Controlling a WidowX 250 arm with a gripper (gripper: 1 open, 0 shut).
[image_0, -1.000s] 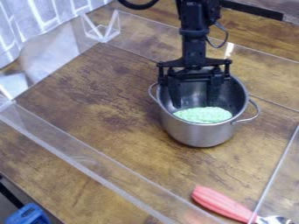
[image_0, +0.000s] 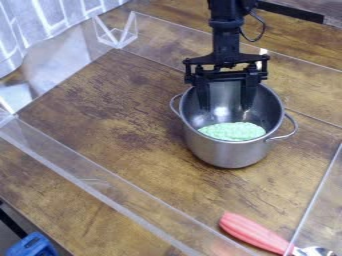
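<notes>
A steel pot (image_0: 229, 150) with two side handles stands on the wooden table, a pale green speckled flat piece (image_0: 233, 131) lying inside it. My black gripper (image_0: 225, 85) hangs over the back rim of the pot, pointing down, its fingers reaching to about the pot's mouth. Whether they are open or shut is hard to make out, and I see nothing clearly held.
A red-handled utensil (image_0: 254, 233) lies at the front right. Clear plastic walls edge the wooden surface (image_0: 94, 110), which is bare on the left. A blue object (image_0: 34, 248) sits at the bottom left corner.
My gripper has risen slightly. The pot and the green piece have stayed in place.
</notes>
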